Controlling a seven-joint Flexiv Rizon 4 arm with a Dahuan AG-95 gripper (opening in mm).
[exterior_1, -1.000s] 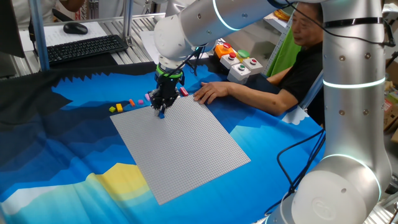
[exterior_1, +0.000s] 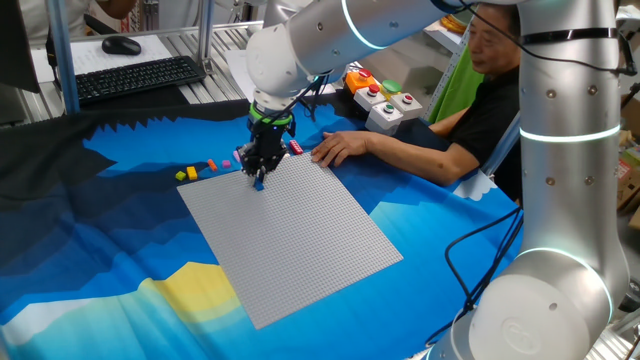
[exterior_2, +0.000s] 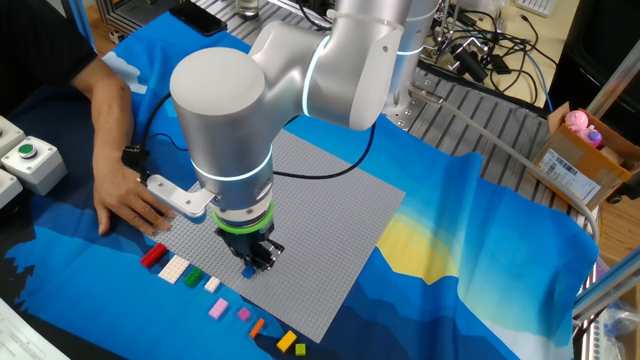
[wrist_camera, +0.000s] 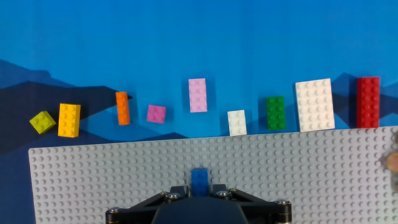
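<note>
Over the far edge strip of the grey baseplate (exterior_1: 290, 240), my gripper points down, its fingers closed in on both sides of a blue brick (wrist_camera: 199, 177). The brick also shows below the fingers in exterior view 2, as a small blue patch (exterior_2: 249, 271). It is at or just above the studs; whether it touches them I cannot tell. Beyond the plate lie loose bricks in a row: lime (wrist_camera: 42, 122), yellow (wrist_camera: 69, 120), orange (wrist_camera: 122, 108), magenta (wrist_camera: 156, 114), pink (wrist_camera: 198, 95), small white (wrist_camera: 237, 122), green (wrist_camera: 275, 112), large white (wrist_camera: 315, 104) and red (wrist_camera: 368, 102).
A person's hand (exterior_1: 340, 147) rests at the plate's far corner, close to the red brick. Button boxes (exterior_1: 385, 117) stand behind that hand. Most of the plate is bare, and the blue cloth (exterior_1: 120, 240) to its side is free of objects.
Hardly anything differs in exterior view 1. The arm, the gripper with the blue brick, the plate and the person's hand look the same throughout.
</note>
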